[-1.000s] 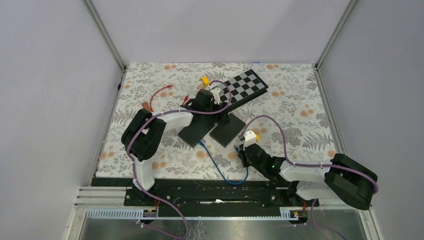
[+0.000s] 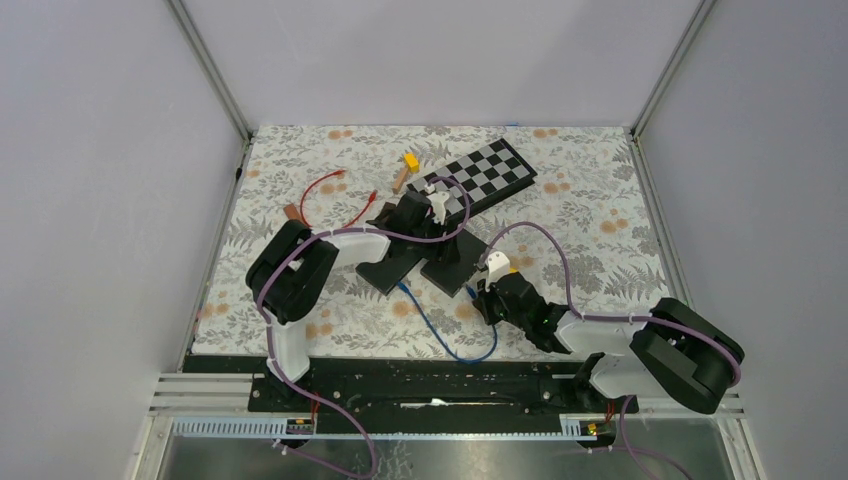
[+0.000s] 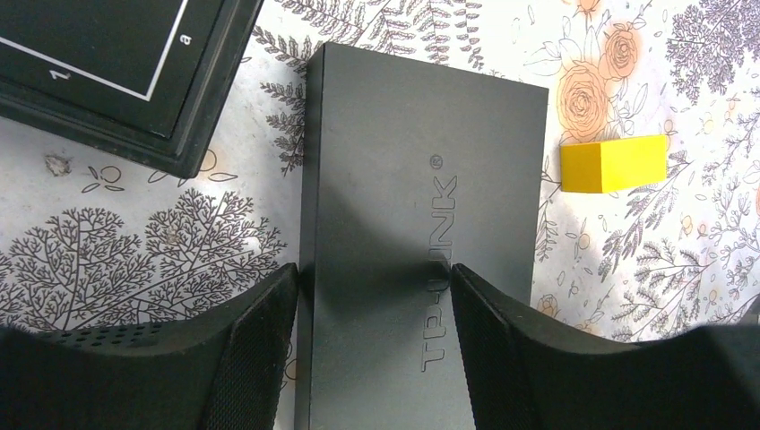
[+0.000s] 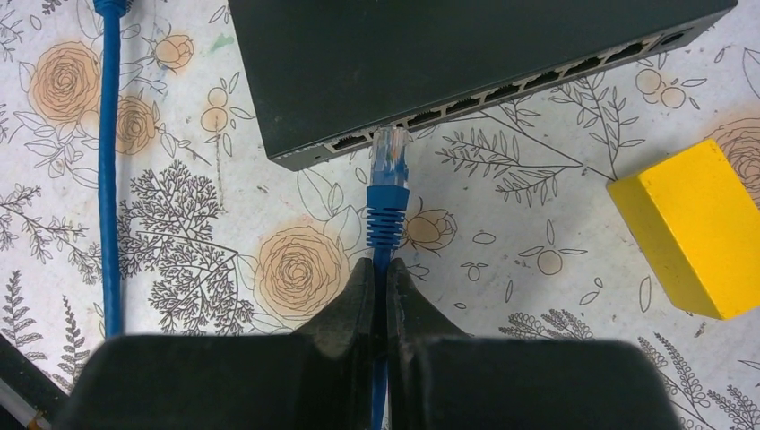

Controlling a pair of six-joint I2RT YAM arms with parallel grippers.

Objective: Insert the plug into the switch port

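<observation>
The black switch (image 3: 403,161) lies flat on the patterned table. My left gripper stands open over it, one fingertip by its left edge and the other above its lid. In the right wrist view, the row of ports on the switch (image 4: 430,54) faces my right gripper, which is shut on the blue cable just behind its boot. The clear plug (image 4: 389,157) points at a port near the left end of the row. Its tip overlaps the port edge; most of its clear body shows outside, and I cannot tell how deep it sits.
A yellow block (image 4: 695,228) lies right of the plug. The cable's other end (image 4: 110,179) runs along the left. Behind the switch is a checkerboard (image 2: 490,175); another black box (image 2: 383,275) lies to its left, with a red cable (image 2: 310,190) farther back.
The left gripper has come slightly right and toward the front, over the switch. The right gripper, still on the cable, has shifted a little to the left, closer to the switch.
</observation>
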